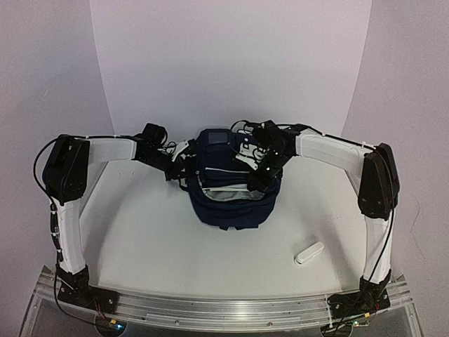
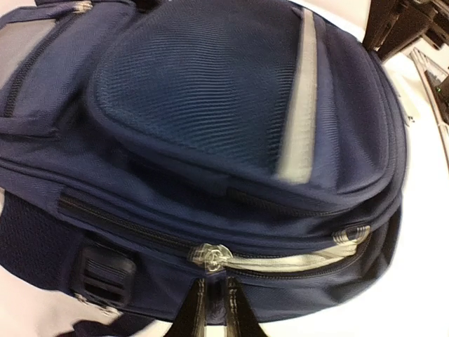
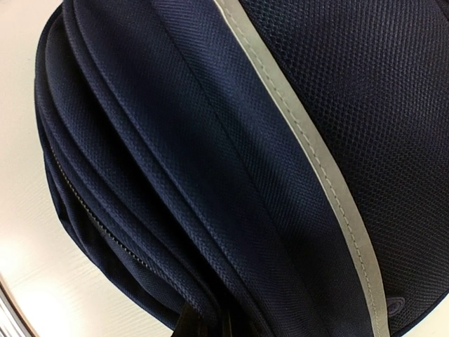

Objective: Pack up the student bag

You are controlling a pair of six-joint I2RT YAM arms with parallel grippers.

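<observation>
The navy backpack (image 1: 231, 210) lies mid-table with its main compartment open toward the front, showing a pale lining. At its left side, my left gripper is shut on the zipper pull (image 2: 214, 256) of a side zip, the tab between its fingertips. My right gripper is at the bag's right part, its fingertips mostly hidden at the bottom of the right wrist view among the folded fabric edges (image 3: 161, 239); whether it is shut on them I cannot tell.
A white elongated case (image 1: 309, 253) lies at the front right of the table, apart from the bag. The table's front and left are otherwise clear. A metal rail (image 1: 224, 300) runs along the front edge.
</observation>
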